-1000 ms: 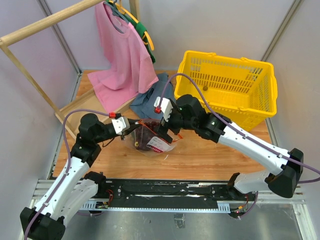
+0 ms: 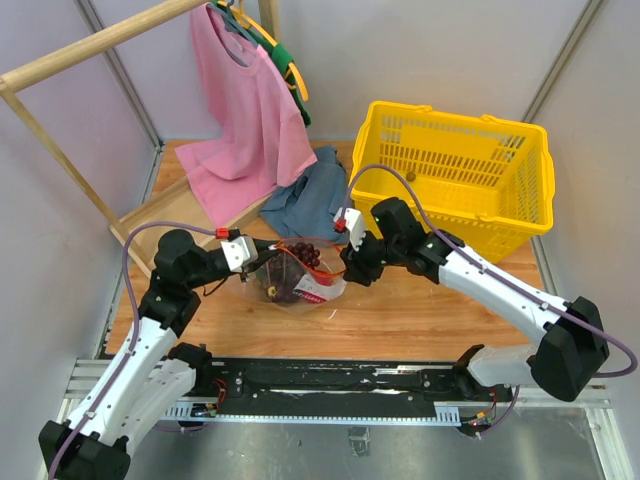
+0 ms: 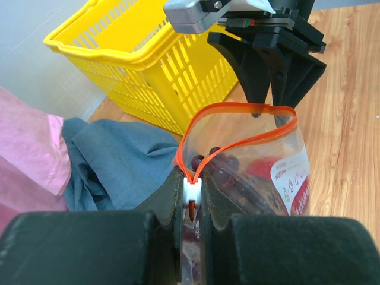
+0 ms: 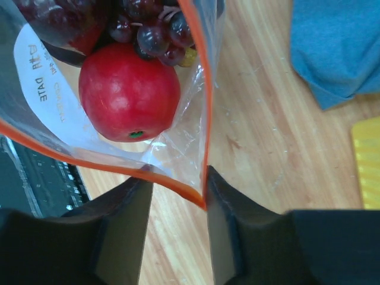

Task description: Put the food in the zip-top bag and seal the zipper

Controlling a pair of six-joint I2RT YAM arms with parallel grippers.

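Observation:
The clear zip top bag (image 2: 290, 297) sits on the table with its orange-rimmed mouth open. In the right wrist view it holds a red round fruit (image 4: 129, 92), dark grapes (image 4: 153, 38) and a large dark purple item (image 4: 71, 24). My left gripper is shut on one end of the zipper (image 3: 205, 157), where a white slider (image 3: 192, 192) shows between its fingers. At the opposite end of the mouth, my right gripper stands part open. The zipper's corner lies between its fingers, close against one of them.
Behind the right arm stands a yellow basket (image 2: 455, 215). Blue cloth (image 2: 305, 200) lies just behind the bag, and a pink shirt (image 2: 240, 120) hangs from a wooden rack (image 2: 100, 42) at the back left. Bare tabletop (image 2: 420, 325) shows at the front right.
My right gripper has backed off to the right from over the bag to the zipper's far corner. The mouth now looks wider. The left arm holds still.

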